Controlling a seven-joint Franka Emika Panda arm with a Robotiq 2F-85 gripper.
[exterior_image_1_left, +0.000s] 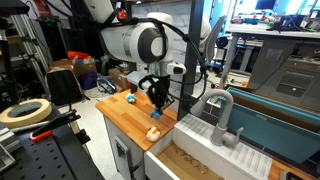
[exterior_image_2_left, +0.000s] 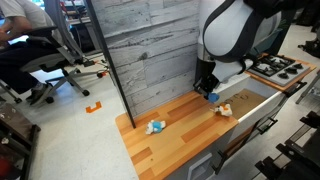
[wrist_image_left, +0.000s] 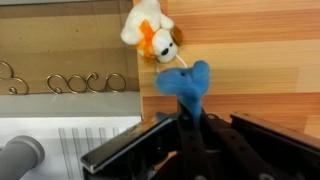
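My gripper is shut on a soft blue thing (wrist_image_left: 188, 84), which sticks out past the fingertips in the wrist view. In exterior view 1 the blue thing (exterior_image_1_left: 155, 115) hangs from the gripper (exterior_image_1_left: 156, 107) above the wooden counter (exterior_image_1_left: 125, 122). A white and orange plush toy (wrist_image_left: 152, 32) lies beside it, near the counter edge by the open drawer (wrist_image_left: 60, 35). Exterior view 2 shows this toy (exterior_image_2_left: 228, 109) just right of the held blue thing (exterior_image_2_left: 212, 97). Another blue and white item (exterior_image_2_left: 155, 127) lies farther off on the counter.
Several metal rings or hooks (wrist_image_left: 75, 82) lie in the drawer. A grey faucet (exterior_image_1_left: 224, 100) rises beside it, by the white sink area. Behind the arm stands a grey plank wall (exterior_image_2_left: 160, 60). Bare wood stretches between the two toys.
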